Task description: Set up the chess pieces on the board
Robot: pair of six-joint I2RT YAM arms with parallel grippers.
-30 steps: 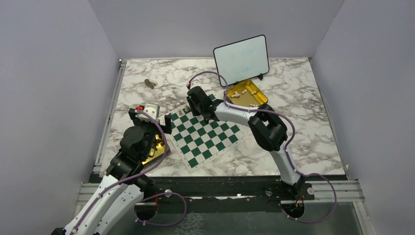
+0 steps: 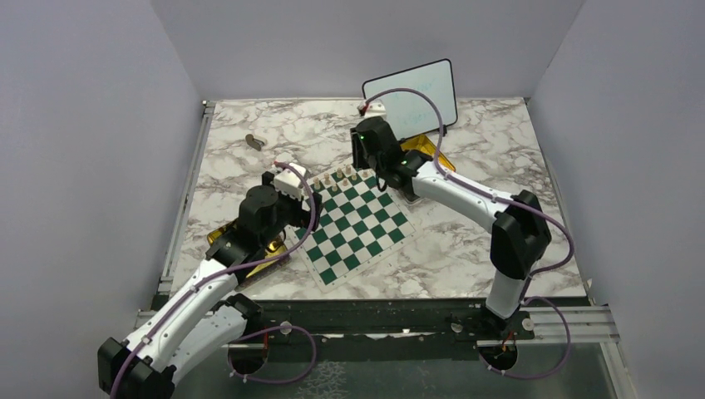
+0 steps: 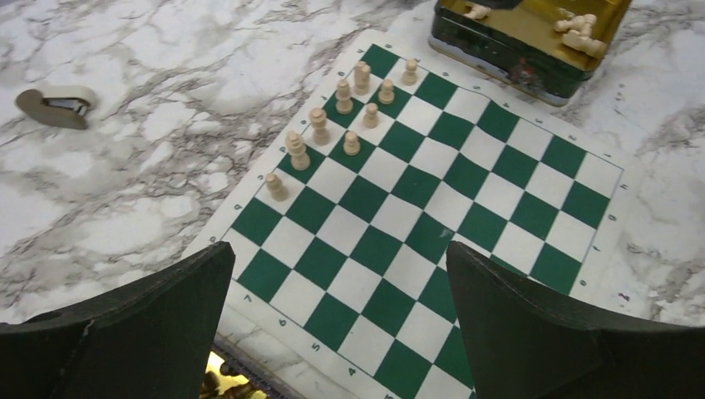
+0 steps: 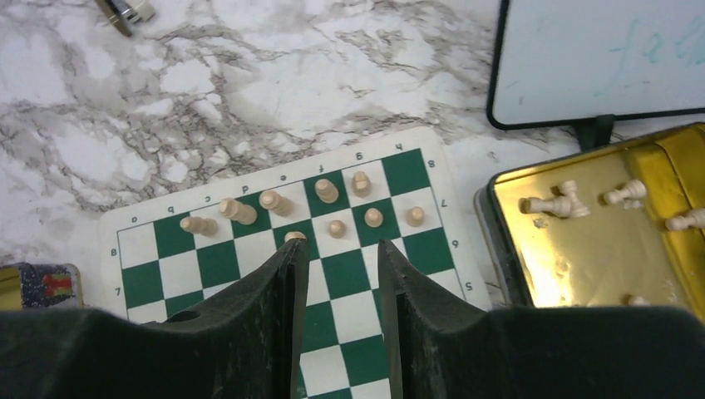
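Observation:
The green-and-white chessboard (image 2: 357, 249) lies mid-table. Several white pieces (image 3: 298, 152) stand upright along its back end, as the left and right wrist views show. More white pieces (image 4: 544, 205) lie in the yellow tin (image 4: 520, 274) at right; dark pieces sit in the tin (image 3: 258, 382) at left. My left gripper hangs open over the board's left part, nothing between its fingers. My right gripper is raised near the back right of the board, its fingers apart and empty.
A whiteboard (image 2: 416, 100) stands at the back right, behind the tin. A small grey object (image 2: 255, 141) lies at the back left. The table's right and front-right areas are otherwise clear.
My right gripper has risen and moved toward the back right, uncovering pieces on the board. My left gripper has moved right and back, over the board's edge.

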